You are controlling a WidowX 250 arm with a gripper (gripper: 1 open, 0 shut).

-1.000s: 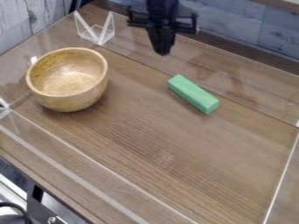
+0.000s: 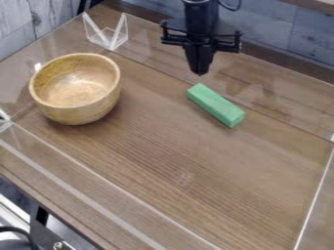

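My black gripper [image 2: 200, 61] hangs upright at the top centre of the camera view, above the back of the wooden tabletop [image 2: 196, 195], its narrow tip pointing down and looking shut, with nothing visible in it. A green block [image 2: 216, 104] lies on the table a little in front of it and below it in the view. A tan round bowl [image 2: 76, 93] stands on the left side of the table, apart from the block.
A clear V-shaped plastic piece [image 2: 107, 31] sits at the back left. A grey wooden wall [image 2: 287, 39] runs along the back. The front and right of the table are clear.
The gripper has come slightly forward and down from the back edge since a second ago, when it was blurred. The block and bowl have not moved.
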